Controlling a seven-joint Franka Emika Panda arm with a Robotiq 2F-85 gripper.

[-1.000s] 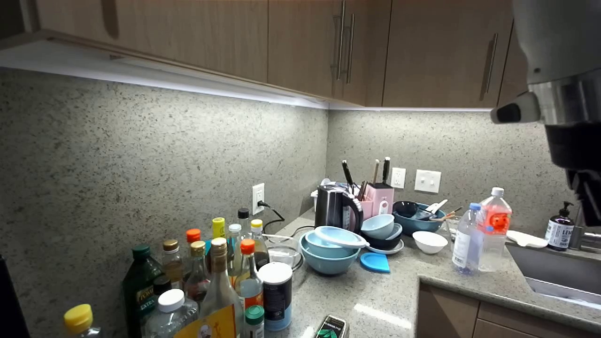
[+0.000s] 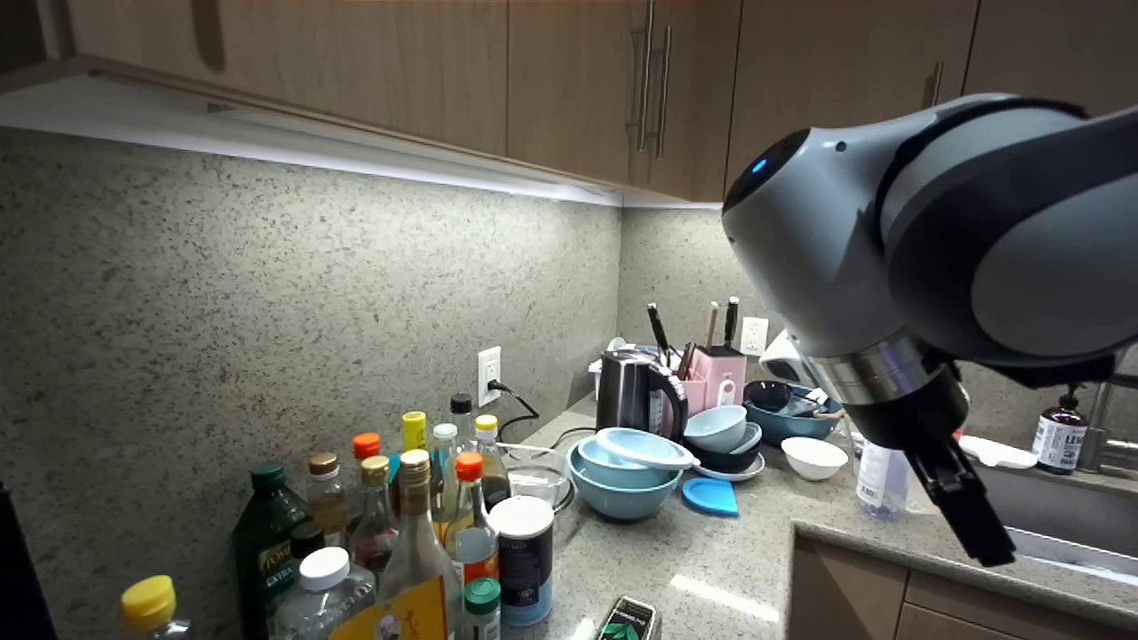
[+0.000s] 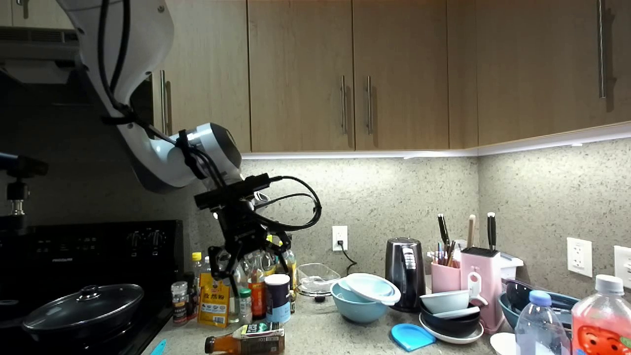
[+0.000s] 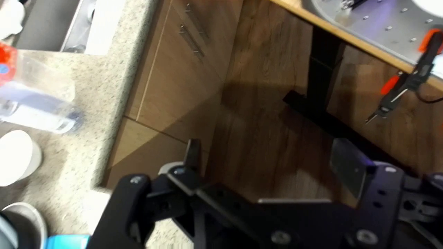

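My gripper stands open in the wrist view, its two dark fingers wide apart with only the wooden floor showing between them. Exterior view 2 has the gripper (image 3: 259, 275) pointing down in front of the bottles at the back of the counter. In exterior view 1 the gripper (image 2: 992, 544) hangs at the right, tilted, overlapping the sink area in the picture. An amber bottle (image 3: 245, 340) with a dark label lies on its side on the counter, below the gripper in exterior view 2.
Blue bowls (image 2: 624, 491), a kettle (image 3: 405, 275), a pink knife block (image 3: 482, 284) and a blue-capped water bottle (image 3: 539, 325) occupy the counter. A lidded pan (image 3: 86, 307) sits on the stove. In the wrist view, a clamp is fixed at a wooden table edge (image 4: 349, 39).
In exterior view 1 the arm has come in leftward from the right edge and tilted. It now covers the red-labelled bottle and part of the water bottle.
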